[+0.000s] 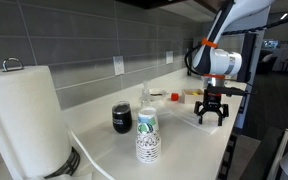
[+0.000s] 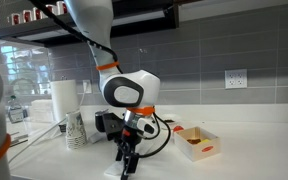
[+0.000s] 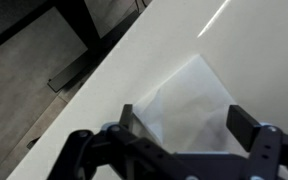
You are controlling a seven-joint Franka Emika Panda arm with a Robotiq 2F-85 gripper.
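A flat white square [image 3: 189, 105], looking like a napkin or folded cloth, lies on the white counter near its edge. In the wrist view my gripper stands open over it, one finger on either side and nothing held between. Exterior view 1 has the gripper [image 1: 212, 114] low over the counter, fingers pointing down, with part of the white square [image 1: 200, 122] beside it. From exterior view 2 the gripper [image 2: 126, 160] hangs just above the square or touches it; which of the two, I cannot tell.
A paper towel roll [image 1: 29, 120], a stack of cups [image 1: 148, 137] and a dark tumbler [image 1: 122, 118] stand along the counter. Behind the arm sits an open box [image 2: 195, 143]. Past the counter edge [image 3: 89, 92] is the floor. Counter space between cups and gripper is clear.
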